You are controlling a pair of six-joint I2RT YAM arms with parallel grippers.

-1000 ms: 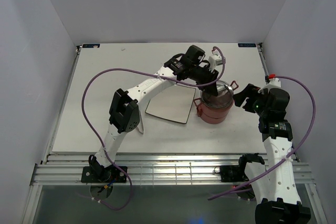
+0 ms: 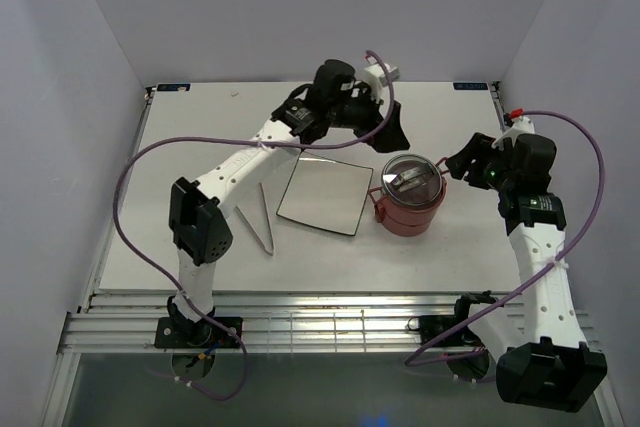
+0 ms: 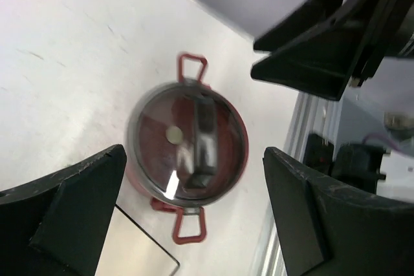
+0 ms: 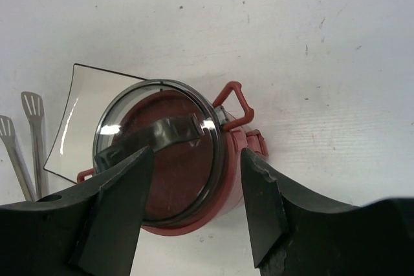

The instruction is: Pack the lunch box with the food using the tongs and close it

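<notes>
A round red lunch box [image 2: 406, 215] with two loop handles stands on the right half of the table. Its clear lid [image 4: 184, 189], with a dark bar grip [image 3: 206, 135] across it, rests on top. My left gripper [image 2: 385, 139] is open above and behind the box, apart from it; in the left wrist view the lid shows between its spread fingers. To the right of the box, my right gripper [image 2: 462, 165] is open near the far handle [image 4: 240, 105]. Nothing is held between its fingers.
A white rectangular tray [image 2: 325, 195] with a dark edge lies left of the box. Farther left are slim metal utensils [image 4: 33, 130], partly behind my left arm. The table's far left side and front right are bare.
My left gripper has drawn back from over the lid, up and to the left, and has opened. My right arm has swung slightly, its gripper now closer to the far handle. The box stays put.
</notes>
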